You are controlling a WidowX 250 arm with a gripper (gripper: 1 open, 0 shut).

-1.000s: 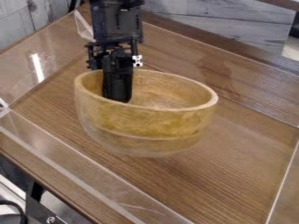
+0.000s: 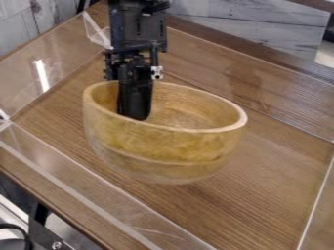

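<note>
A yellowish wooden bowl (image 2: 167, 146) with a paler, translucent lower part fills the middle of the camera view. My black gripper (image 2: 132, 98) comes down from the top and reaches over the bowl's back-left rim, its fingers partly hidden inside. It looks shut on the bowl's wall, though the fingertips are hard to see.
A brown wooden table (image 2: 261, 200) surrounds the bowl, with free room at right and behind. Its left edge has a pale border, with dark cables beyond it at lower left. A grey-white plank panel stands at the back.
The bowl and gripper have shifted very slightly, with the bowl a little to the right compared with one second ago.
</note>
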